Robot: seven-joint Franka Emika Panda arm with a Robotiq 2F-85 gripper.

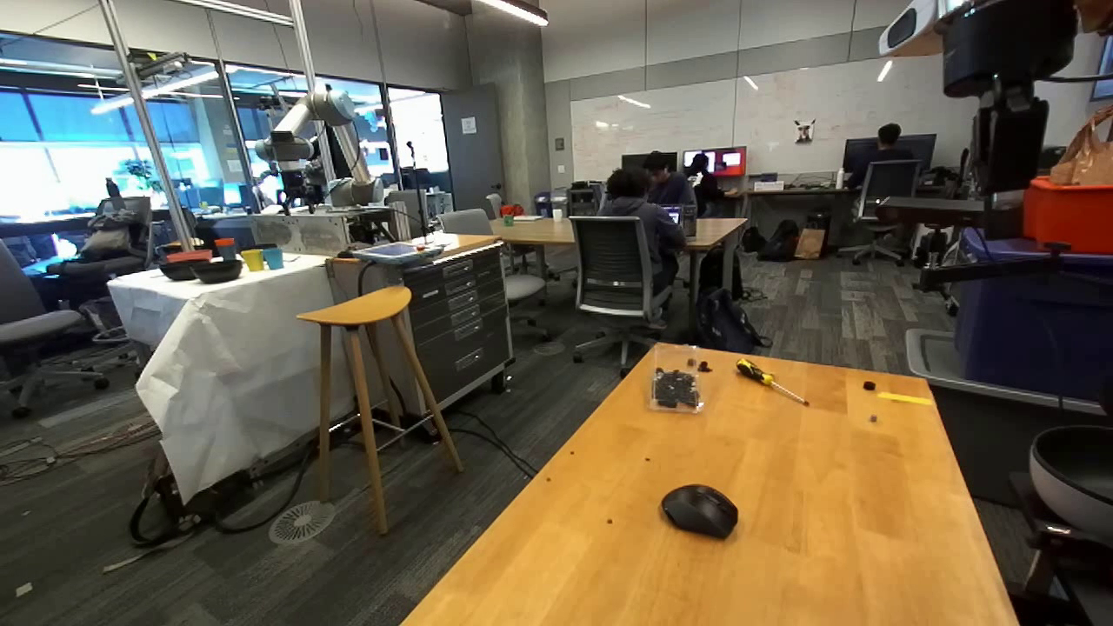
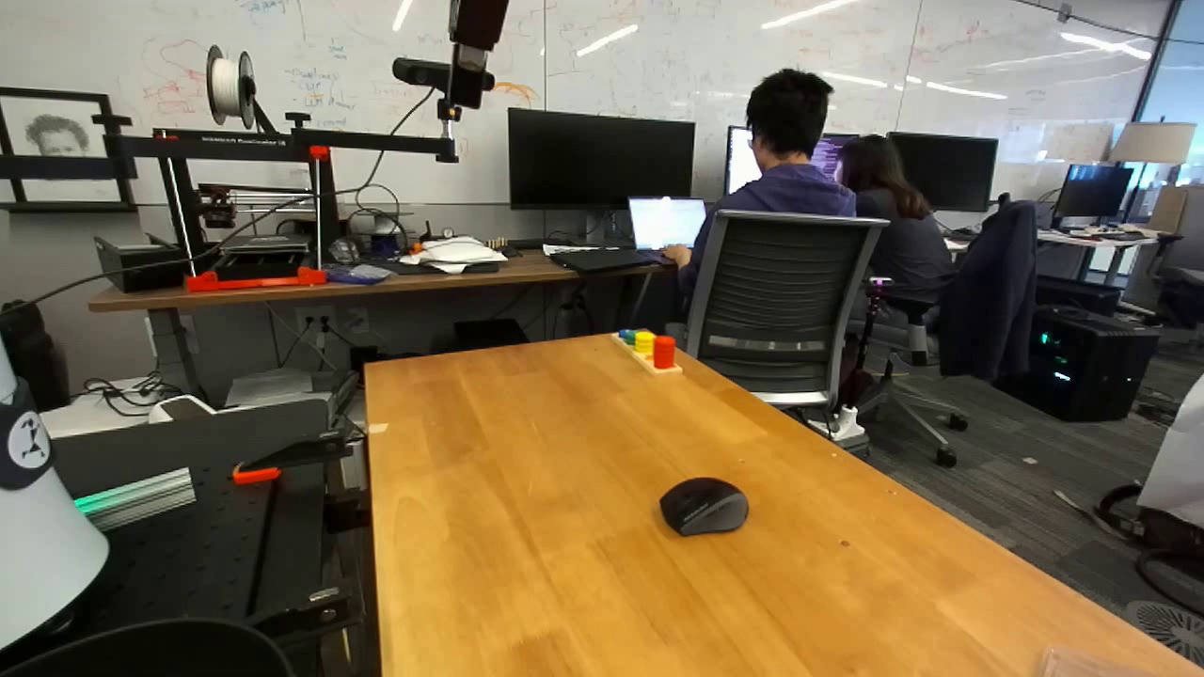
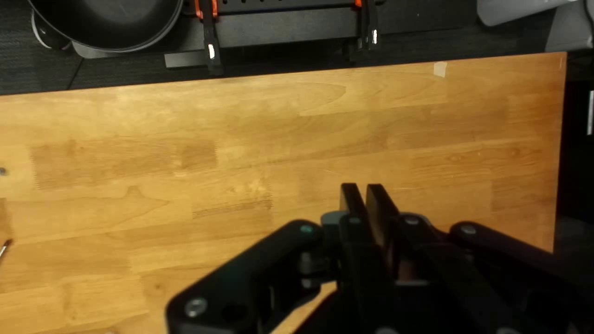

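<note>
My gripper hangs above the wooden table [image 3: 234, 144], its two dark fingers close together with a thin gap. I cannot make out any object between them. In exterior view 1 the gripper [image 1: 1009, 188] is at the upper right, well above the tabletop; exterior view 2 shows only its lower part [image 2: 468, 73] at the top edge. A black computer mouse [image 1: 700, 511] lies on the table, well apart from the gripper; in exterior view 2 the mouse [image 2: 704, 507] is right of the table's middle. The wrist view does not show the mouse.
A clear box of small dark parts [image 1: 676, 386], a yellow-black screwdriver [image 1: 769, 381] and a yellow strip [image 1: 903, 398] lie at one end. Coloured stacking pieces [image 2: 652, 350] stand at another edge. A dark pan [image 3: 114, 19] sits beyond the table edge. Most of the tabletop is bare.
</note>
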